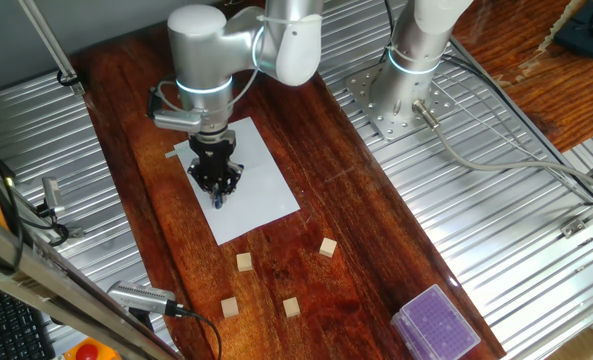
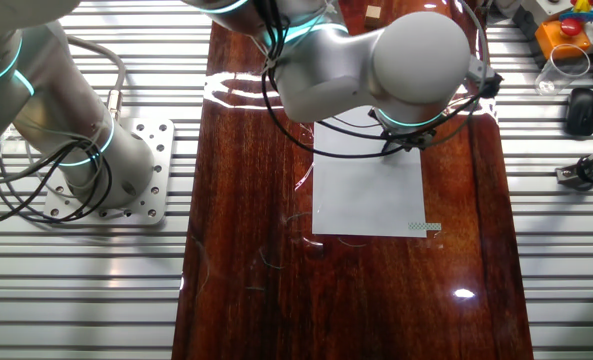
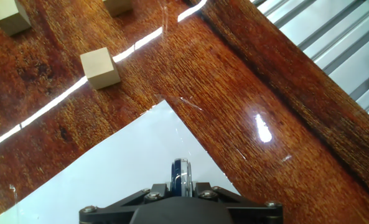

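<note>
In the wrist view, a dark blue, glossy pen-like object (image 3: pixel 181 170) sticks out between the fingertips of my gripper, which is shut on it. Beneath it lies a white sheet of paper (image 3: pixel 119 165), with one corner pointing toward the wooden blocks. From exterior view 1, my gripper (image 1: pixel 217 190) is over the left part of the paper (image 1: pixel 265 193), the pen's blue end just visible below it. No marks show on the paper. Whether the pen's tip touches the sheet, I cannot tell. The arm covers the gripper in exterior view 2.
Several small wooden blocks, including a near one (image 1: pixel 244 262), are spread on the brown table beyond the paper. A purple box (image 1: pixel 438 325) stands near the table's edge. A camera (image 1: pixel 143 297) with a cable is at the left edge. Bare wood lies right of the paper.
</note>
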